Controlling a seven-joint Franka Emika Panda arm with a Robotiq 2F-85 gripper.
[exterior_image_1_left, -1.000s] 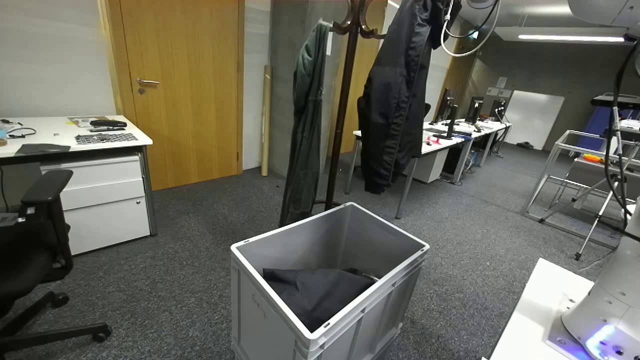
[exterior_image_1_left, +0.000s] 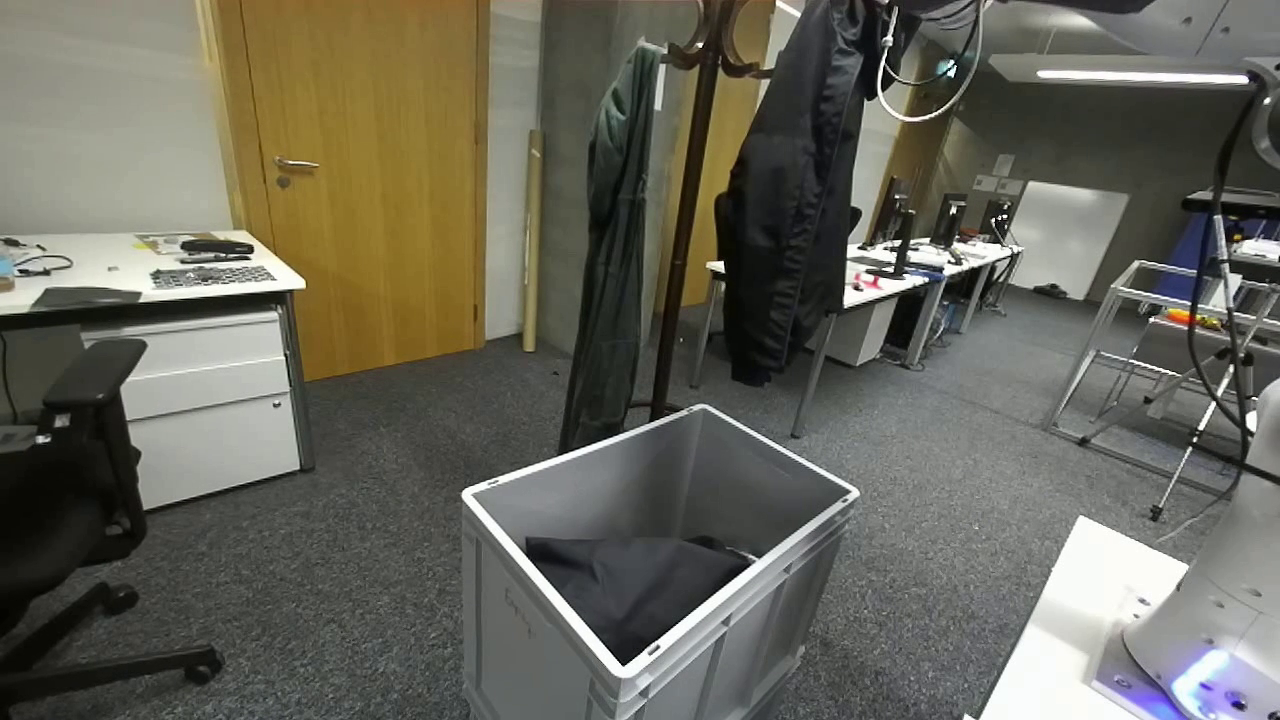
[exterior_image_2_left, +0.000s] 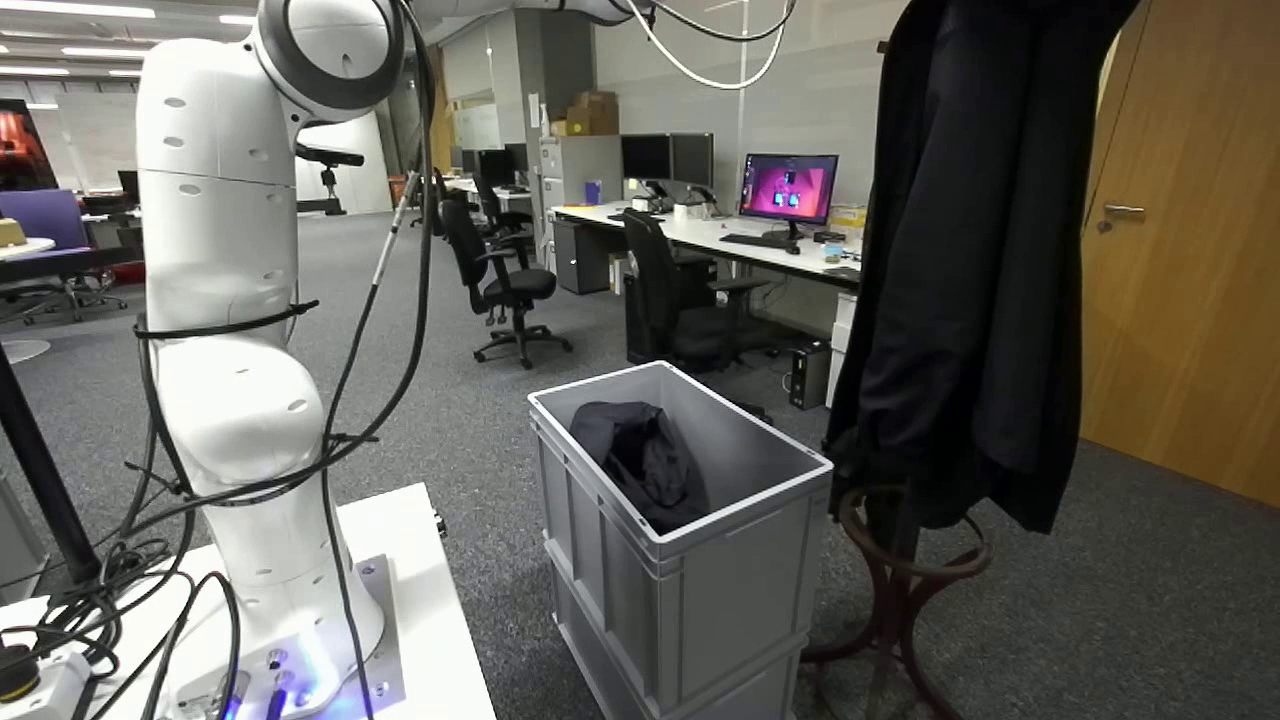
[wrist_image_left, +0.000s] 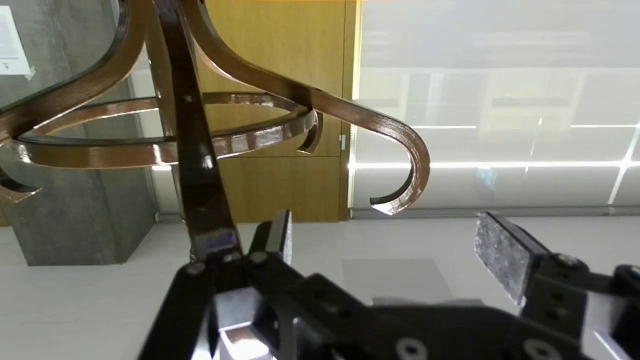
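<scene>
In the wrist view my gripper stands open, with no cloth between its fingers. The brown coat rack (wrist_image_left: 189, 120) fills the left of that view, and one of its arms runs down close beside the left finger; I cannot tell whether they touch. Another curved hook (wrist_image_left: 414, 174) shows beyond the gap. A black jacket (exterior_image_1_left: 786, 192) hangs high on the rack's right side in exterior view 1, and a dark green garment (exterior_image_1_left: 612, 252) hangs on its left. Both exterior views cut off the gripper at the top.
A grey crate (exterior_image_1_left: 552, 648) stands on the floor before the rack, with dark cloth (exterior_image_1_left: 636, 588) lying inside. The white robot base (exterior_image_2_left: 282, 636) is on a white table beside the crate. Cables (exterior_image_2_left: 420, 288) hang along the arm. An office chair (exterior_image_1_left: 72, 480) stands at far left.
The arm's upper part has shifted at the top right of exterior view 1, and its white cable loop has moved slightly left and down. The crate and the hanging garments look nearly unchanged.
</scene>
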